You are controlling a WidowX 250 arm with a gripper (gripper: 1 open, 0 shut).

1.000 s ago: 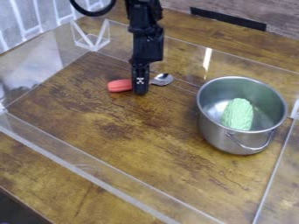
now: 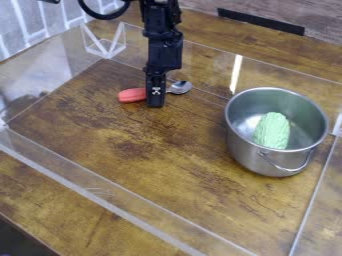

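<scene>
My black gripper [image 2: 156, 96] reaches down from the top to the table, just left of centre. It sits over a red object [image 2: 131, 95] with a metal spoon-like end [image 2: 179, 86] showing to its right. Whether the fingers are closed on it is hidden by the gripper body. A steel pot [image 2: 277, 160] with a handle stands at the right, holding a pale green ribbed object [image 2: 271, 132].
The wooden table [image 2: 134, 190] is clear in the front and at the left. Transparent panels edge the workspace at the left, back and right.
The gripper and the red object under it have shifted very slightly to the left. The pot is unchanged.
</scene>
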